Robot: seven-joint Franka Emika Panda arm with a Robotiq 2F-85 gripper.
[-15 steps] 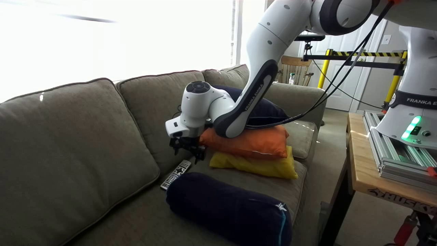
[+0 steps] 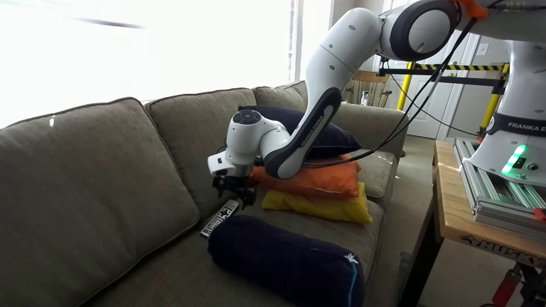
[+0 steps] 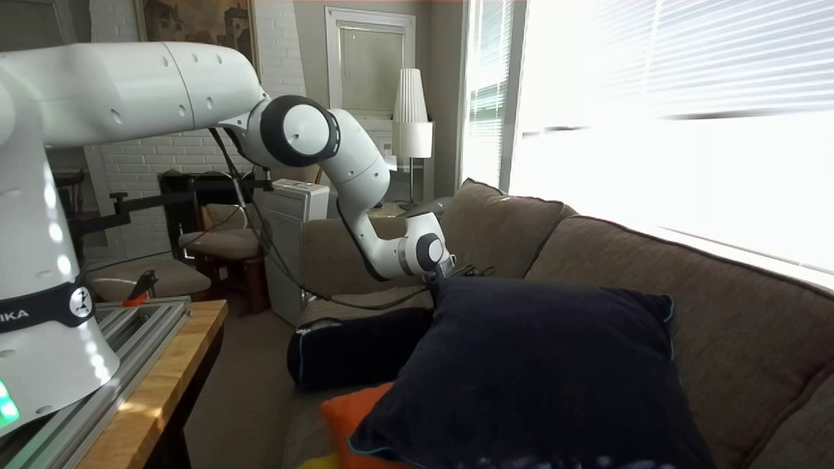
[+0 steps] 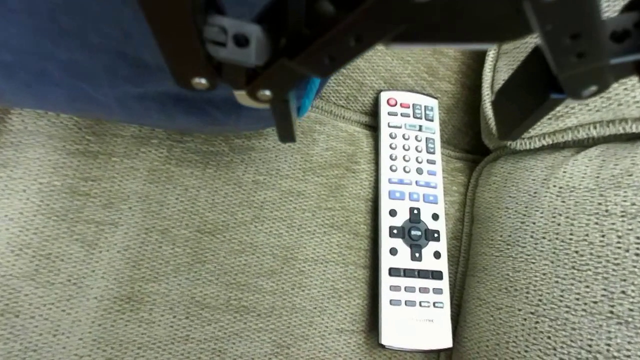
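A silver remote control lies face up on the couch seat, close to the seam with the back cushion. In exterior view 1 the same remote shows between the back cushion and the dark bolster. My gripper is open above the couch, its two fingers spread wide to either side of the remote's far end, nothing between them but air. One fingertip is by the bolster, the other over the back cushion. From exterior view 1 the gripper hangs just above the remote; the pillow hides its fingers in exterior view 2.
A navy bolster lies in front of the remote. Beside the gripper, a yellow pillow, an orange pillow and a navy pillow are stacked. The back cushion rises behind. Seat left of the bolster is bare.
My gripper has come down slightly toward the seat, nearer the remote. The remote and the pillows have stayed in place.
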